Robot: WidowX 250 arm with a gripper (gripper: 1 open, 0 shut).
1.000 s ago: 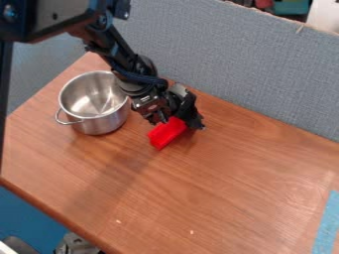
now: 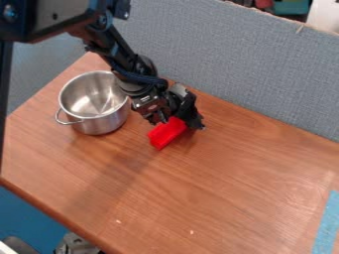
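The black robot arm reaches down from the upper left to its gripper (image 2: pixel 176 117), low over the wooden table (image 2: pixel 199 198). A red rectangular object (image 2: pixel 167 133) lies at the gripper, partly covered by it, and the gripper is shut on it. Just left of the gripper stands a steel pot (image 2: pixel 93 103) with side handles, empty as far as it shows.
A grey padded panel (image 2: pixel 245 69) runs along the back of the table. The front and right of the table are clear, apart from a blue tape strip (image 2: pixel 327 218) at the right edge.
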